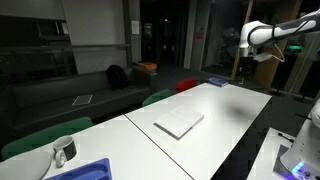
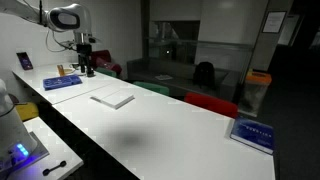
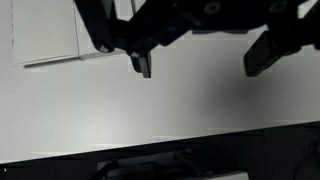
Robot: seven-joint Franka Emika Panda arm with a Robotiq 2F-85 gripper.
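My gripper stands open over the white table, its dark fingers (image 3: 142, 62) wide apart. Only bare tabletop shows between them. The arm reaches in from the right in exterior view 1, where the gripper (image 1: 239, 72) hangs above the table's edge. From the other side, the gripper (image 2: 90, 68) appears at upper left. A flat white rectangular object (image 1: 180, 121) lies near the middle of the table. Part of what looks like that flat object (image 3: 45, 30) fills the wrist view's upper left corner.
A blue tray (image 1: 88, 172), a light mug (image 1: 65, 150) and a white plate (image 1: 28, 164) occupy one end. At the other end lies a flat blue item (image 2: 251, 135). Chairs and a dark sofa (image 1: 60, 85) stand behind the table. Much of the tabletop is bare.
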